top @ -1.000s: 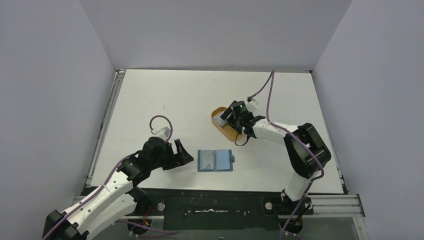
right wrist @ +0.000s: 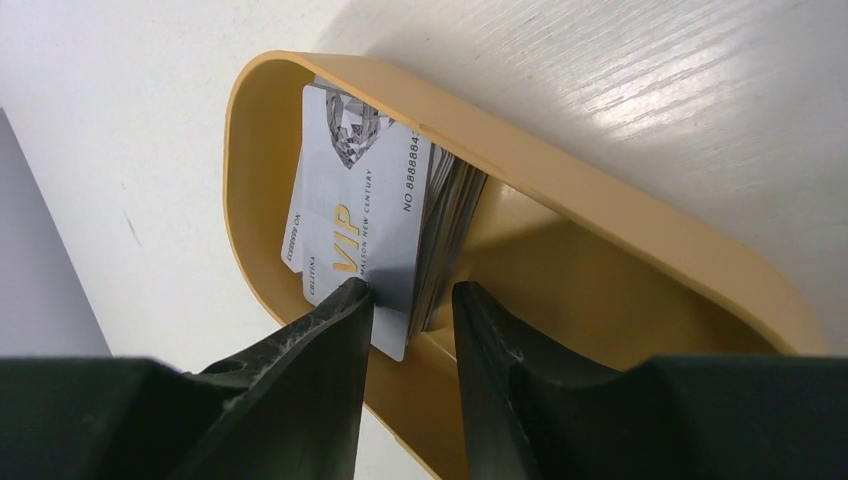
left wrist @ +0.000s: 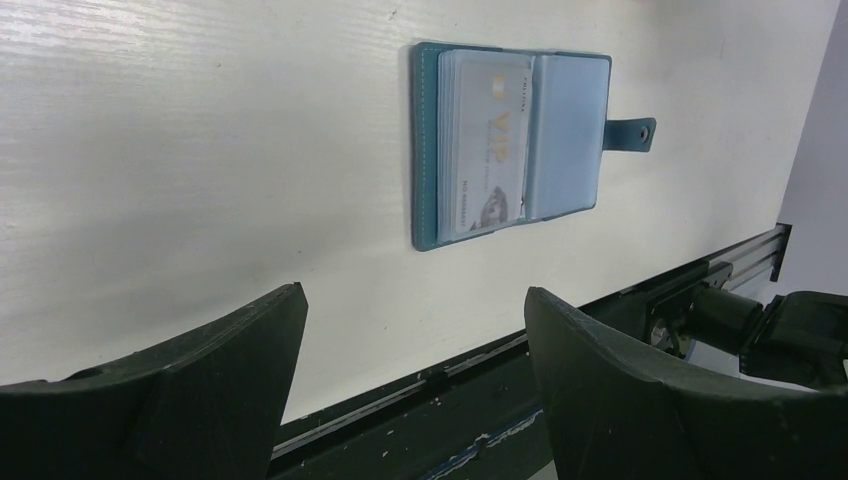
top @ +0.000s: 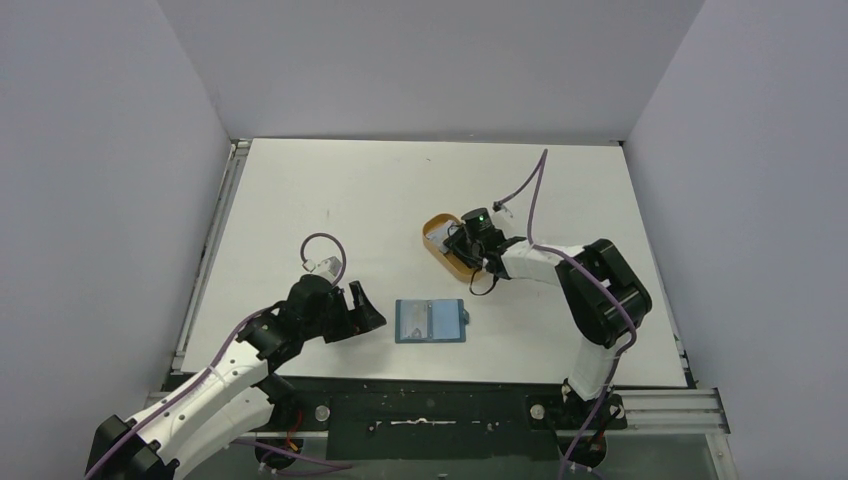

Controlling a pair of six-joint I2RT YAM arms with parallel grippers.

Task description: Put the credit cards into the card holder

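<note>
Silver VIP cards (right wrist: pixel 362 190) lie in a stack at one end of an orange-tan box (right wrist: pixel 590 185). Over that end my right gripper is part open; one fingertip lies over the top card's face, the other beyond the stack's edge above the box floor. Whether either finger touches a card is unclear. On the table the blue card holder (left wrist: pixel 425 150) lies spread open, its strap to the right. A VIP card (left wrist: pixel 490 145) shows under its clear left sleeve; the right sleeve (left wrist: pixel 568 135) looks pale and plain. My left gripper stands open and empty beside the holder.
The white table (top: pixel 320 190) is clear to the left and behind the box. A dark rail (top: pixel 420 425) runs along its front edge. A purple cable (top: pixel 540 190) loops above the right arm.
The right gripper has shifted slightly toward the front, over the card stack in the box. The left arm has barely moved, and the holder lies where it was.
</note>
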